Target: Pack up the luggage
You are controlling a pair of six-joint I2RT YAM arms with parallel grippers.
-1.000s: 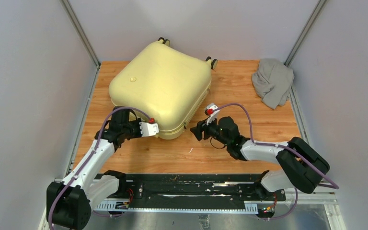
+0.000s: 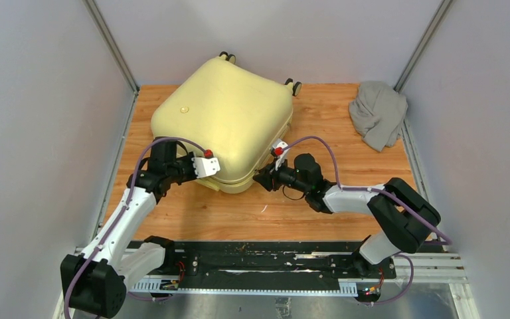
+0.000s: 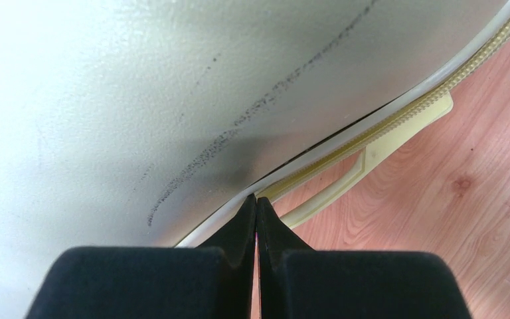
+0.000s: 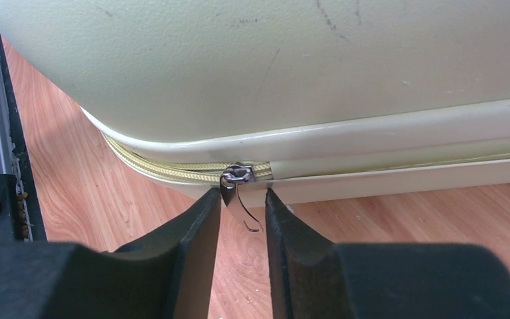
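The yellow suitcase (image 2: 226,113) lies shut on its side on the wooden table, tilted to the view. My left gripper is shut, its fingertips at the zipper seam on the suitcase's front edge. Nothing clear shows between those tips. Beyond them, the suitcase handle (image 3: 378,143) sticks out below the seam. Near the front right corner, my right gripper is part open around the metal zipper pull (image 4: 239,199). The pull hangs between its fingers, beside the left one, not visibly clamped. Left of the pull, the zipper teeth stand apart; right of it, the seam looks closed.
A grey cloth (image 2: 378,114) lies at the table's back right. The suitcase wheels (image 2: 293,87) point toward the back wall. Bare table lies in front and to the right of the suitcase. Side walls close in the space.
My right gripper has moved left and slightly up to the suitcase's corner. The left gripper has risen a little at the front edge. The suitcase looks unmoved.
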